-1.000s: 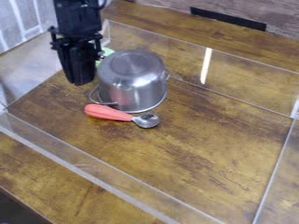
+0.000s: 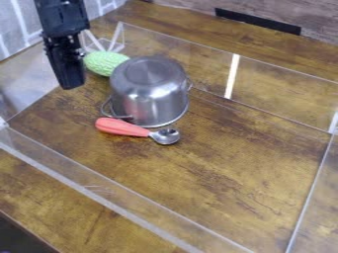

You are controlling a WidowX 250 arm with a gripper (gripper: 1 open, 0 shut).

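The black gripper (image 2: 69, 67) is at the upper left, above the wooden surface and left of a steel pot (image 2: 149, 89); it looks shut, with nothing visible between its fingers. Behind the pot, just right of the gripper, lies a light green textured object (image 2: 106, 62). In front of the pot lies a spoon with a red handle (image 2: 122, 127) and a metal bowl end (image 2: 165, 136).
The wooden table (image 2: 238, 178) is bare across the right and front. Clear low walls or panels border the area on several sides, with a white tape strip (image 2: 232, 75) at the back.
The gripper has moved left, away from the pot, uncovering more of the green object. The pot and spoon look unmoved.
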